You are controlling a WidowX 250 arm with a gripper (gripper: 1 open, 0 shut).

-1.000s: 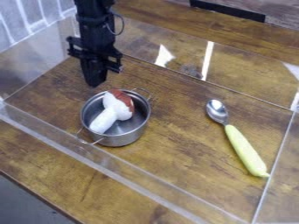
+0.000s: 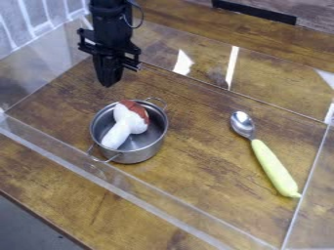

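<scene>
My gripper [image 2: 107,72] hangs dark at the upper left, above bare wood and behind the steel pot, apart from it; its fingers look shut, with nothing visible between them. The steel pot [image 2: 139,150] stands left of centre and holds a white object with a red part [image 2: 124,127], too small to name surely. On the right lies a spoon [image 2: 241,125] with a long pale yellow-green handle [image 2: 272,169].
The wooden table [image 2: 196,205] has clear walls or panels around its edges. Free wood lies between pot and spoon and at the left of the pot.
My gripper has risen a little over the last second, away from the pot. The pot and spoon look unmoved.
</scene>
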